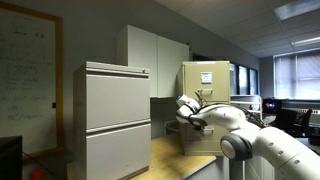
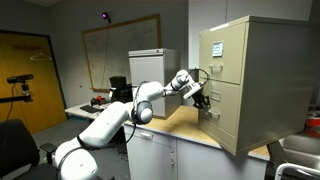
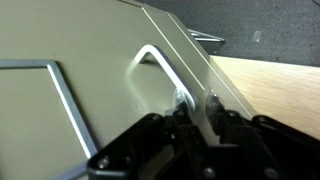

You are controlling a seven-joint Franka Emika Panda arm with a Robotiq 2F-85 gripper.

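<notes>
A beige filing cabinet (image 2: 245, 75) stands on the wooden counter, its drawer fronts bearing metal pull handles. My gripper (image 2: 203, 97) is at the lower drawers in exterior view 2. Up close in the wrist view, a silver bar handle (image 3: 165, 68) runs down to my gripper, its near end lying by the left fingertip. A gap shows between the fingers, so the fingers are partly open. Whether either finger touches the handle I cannot tell. In exterior view 1 the arm hides part of the same cabinet (image 1: 191, 76).
A grey two-drawer cabinet (image 1: 117, 110) stands to the left in exterior view 1, with white wall cupboards (image 1: 150, 58) behind. Bare wooden counter (image 1: 171, 157) lies between the two cabinets. A metal label holder (image 3: 66, 105) is at the left in the wrist view.
</notes>
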